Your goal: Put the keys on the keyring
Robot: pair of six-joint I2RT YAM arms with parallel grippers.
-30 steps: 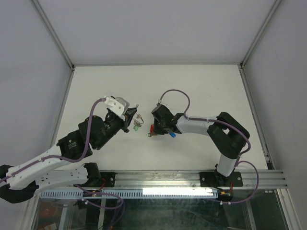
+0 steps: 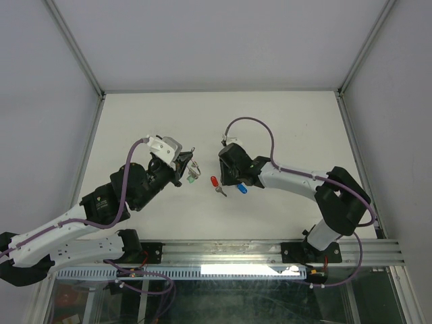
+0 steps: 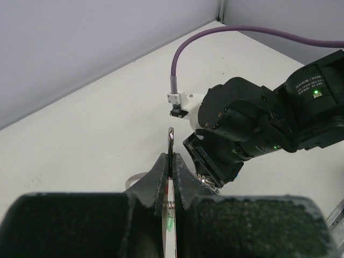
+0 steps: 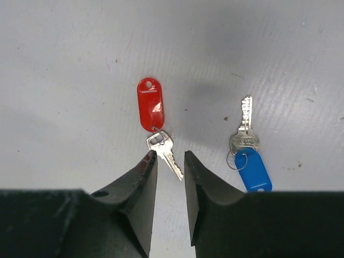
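My left gripper is shut on the thin metal keyring (image 3: 171, 137), whose end sticks up past the fingertips. A green tag (image 2: 192, 179) hangs below it, with metal pieces alongside. On the table, seen from the right wrist, lie two tagged keys, apart from each other. A silver key (image 4: 166, 153) joins a red tag (image 4: 150, 105); another silver key (image 4: 244, 137) carries a blue tag (image 4: 253, 171) on a small wire ring. My right gripper hangs above the red-tagged key, part open with nothing between its fingers.
The right arm (image 2: 290, 179) reaches in from the right, its purple cable (image 2: 260, 121) arching over it. White tabletop (image 2: 290, 121) is clear behind and around the keys. A metal rail (image 2: 223, 250) runs along the front edge.
My right gripper has moved up and away from the red-tagged key, its arm shifting slightly right. That key's shaft now points down and right instead of sideways. The left arm is still.
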